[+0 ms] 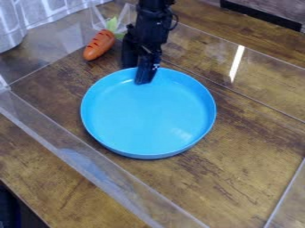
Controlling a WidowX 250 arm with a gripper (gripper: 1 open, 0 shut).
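A large blue plate (148, 119) lies in the middle of the wooden table. My black gripper (141, 69) comes down from the top centre, its tips low at the plate's far rim. It looks open, with nothing clearly held; the dark fingers are hard to make out. An orange sausage-like toy (99, 44) lies left of the gripper, behind the plate. A pale green object (117, 29) sits beside it, partly hidden.
Clear plastic edges run along the left and right sides. The wooden surface (238, 160) is bare to the right and in front of the plate. A white, crumpled item (21, 16) is at the top left.
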